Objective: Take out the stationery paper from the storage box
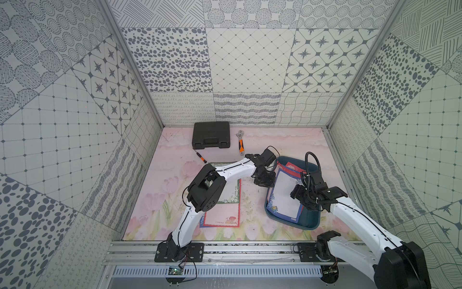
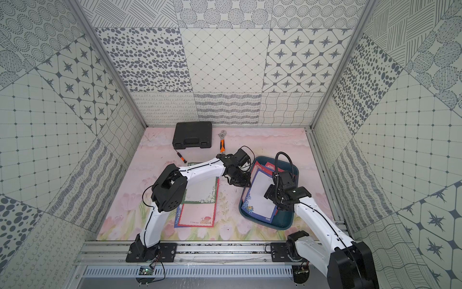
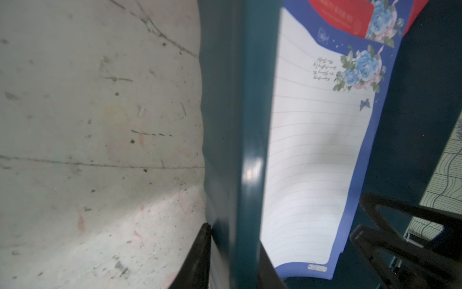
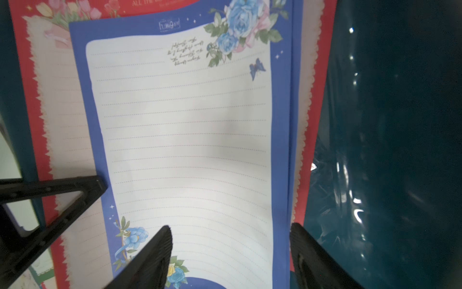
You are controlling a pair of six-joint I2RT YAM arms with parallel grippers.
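Note:
A teal storage box (image 1: 317, 224) holds a blue-bordered lined sheet (image 1: 287, 195), lying over red-bordered paper (image 4: 28, 96) that shows along its sides. My left gripper is at the box's left wall, one finger on either side of the rim; whether it presses on the wall is not clear. No paper shows between those fingers. Over the blue-bordered sheet, my right gripper is open, fingers spread apart, the sheet's lower part showing below the gap. Part of the box and sheet lie hidden under the right arm in the top views.
Green-bordered paper (image 1: 230, 195) and red-bordered paper (image 1: 223, 214) lie on the table left of the box. At the back are a black case (image 1: 211, 134), an orange-handled wrench (image 1: 241, 144) and a small orange-and-black tool (image 1: 200, 157).

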